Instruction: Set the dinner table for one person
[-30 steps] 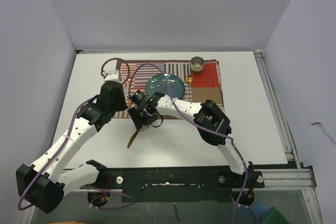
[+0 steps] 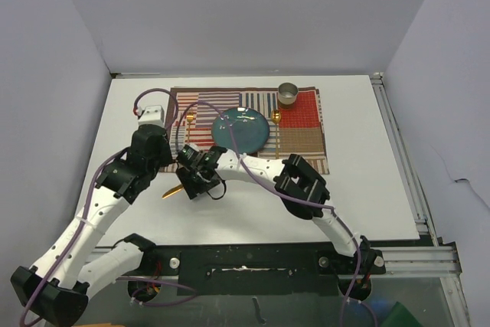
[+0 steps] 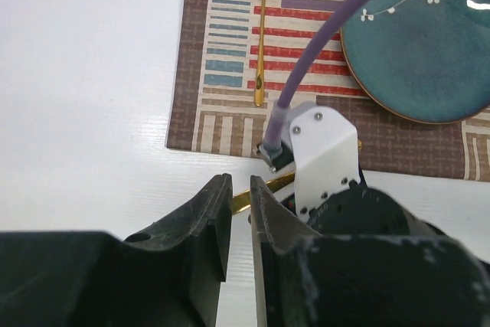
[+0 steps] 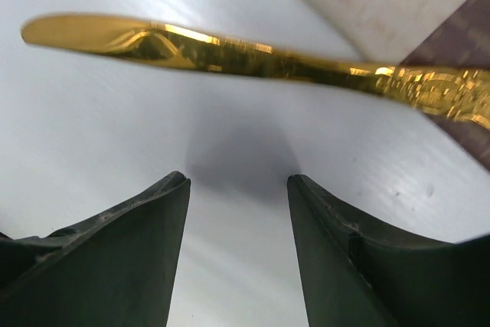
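A gold knife (image 2: 172, 191) shows near the placemat's front left corner, mostly covered by the right arm in the top view. In the right wrist view the knife (image 4: 253, 59) crosses beyond the fingertips of my right gripper, which is open with nothing between its fingers. Part of the knife (image 3: 243, 201) appears behind the tips of my left gripper, which is open by a narrow gap. Whether the knife touches the left fingers cannot be told. A blue-green plate (image 2: 241, 129) rests on the placemat (image 2: 302, 142), a fork (image 3: 261, 44) left of it.
A metal cup (image 2: 287, 94) stands at the mat's back right, on its red patch. A gold spoon (image 2: 276, 117) lies right of the plate. Both arms are close together at the mat's front left; the table's right side is clear.
My left arm has drawn back leftward. The right gripper has shifted left and toward the front. The knife's visible end has swung from pointing toward the front to pointing left.
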